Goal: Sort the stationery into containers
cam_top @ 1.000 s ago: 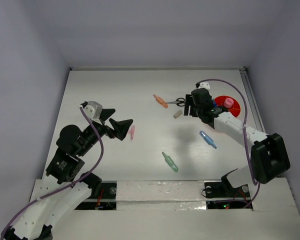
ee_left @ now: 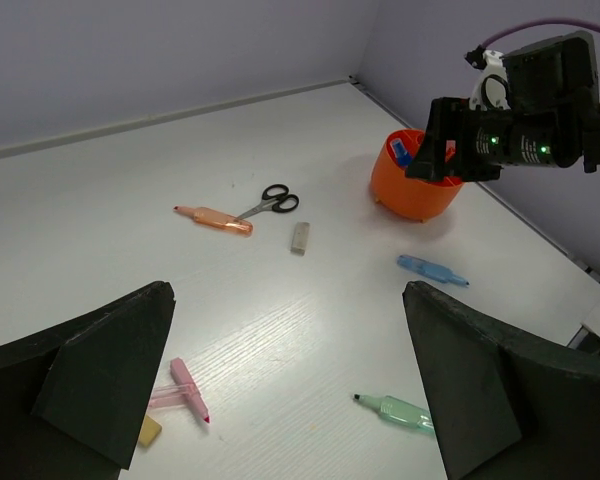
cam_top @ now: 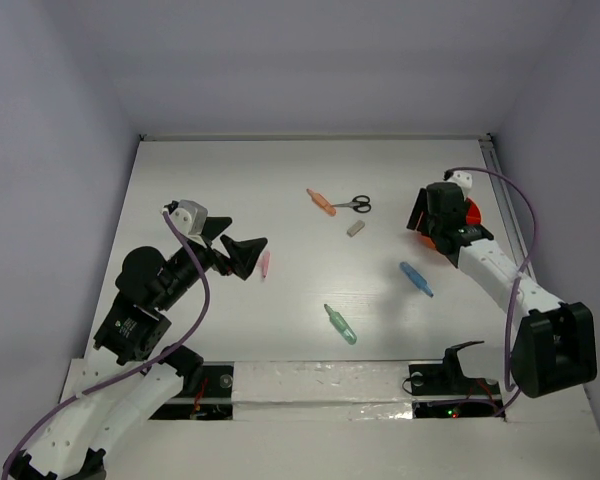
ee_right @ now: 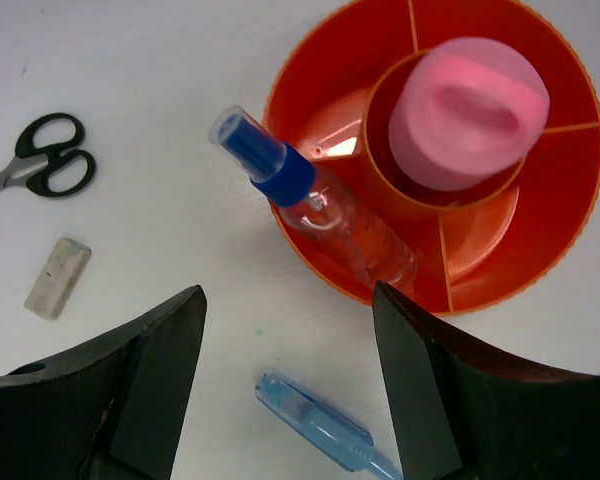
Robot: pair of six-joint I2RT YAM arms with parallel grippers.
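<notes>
The orange round divided container point(ee_right: 570, 230) sits at the right of the table, holding a pink item point(ee_right: 450, 140) in its centre and a blue-capped clear bottle point(ee_right: 340, 220). My right gripper is over its near edge, part open, nothing seen between its fingers. My left gripper stands open at the left. On the table lie scissors point(cam_top: 360, 206), an orange marker point(cam_top: 320, 202), a grey eraser point(cam_top: 356, 228), a blue marker point(cam_top: 416, 279), a green marker point(cam_top: 339, 324) and a pink marker point(ee_left: 190, 390).
A yellow block point(ee_left: 148, 430) shows near the pink marker. Walls close in the table point(cam_top: 230, 180) at back and sides. The middle of the table is mostly clear.
My right gripper has moved rightwards, over the orange container, which it now largely hides in the top view. My left arm is nearly still.
</notes>
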